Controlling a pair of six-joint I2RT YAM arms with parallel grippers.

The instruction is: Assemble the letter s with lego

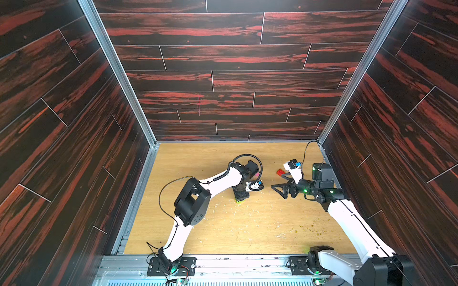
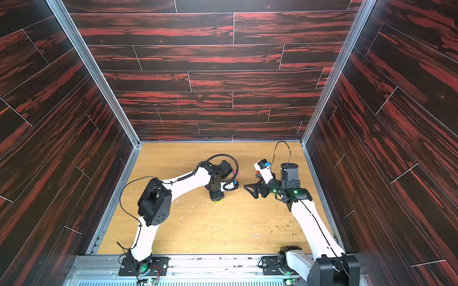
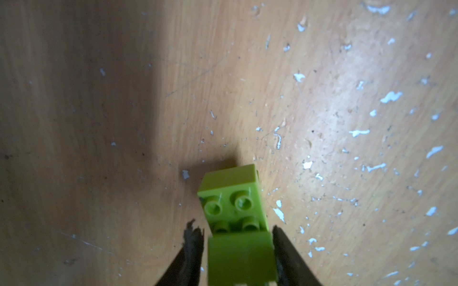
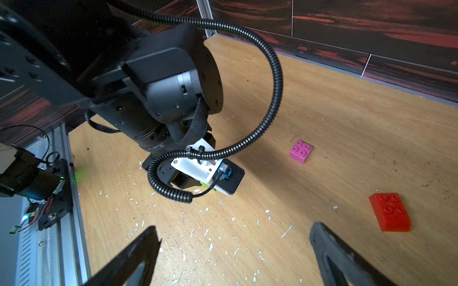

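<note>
A lime-green brick with studs (image 3: pixel 233 202) stands on the table in the left wrist view. Closer to that camera, a second lime-green block (image 3: pixel 242 257) covers part of it, and whether the two are joined cannot be told. My left gripper has a finger on each side of the nearer block; a sliver of gap shows at the left finger, and the grip is unclear. Apart from it, my right gripper hangs open and empty above the table. A pink brick (image 4: pixel 301 151) and a red brick (image 4: pixel 390 212) lie on the wood.
The left arm's black cable loop (image 4: pixel 269 112) arches near the pink brick. Bare table (image 1: pixel 190 157) lies at the back left, and the front centre is clear too. Dark walls (image 1: pixel 267 57) enclose the back and sides.
</note>
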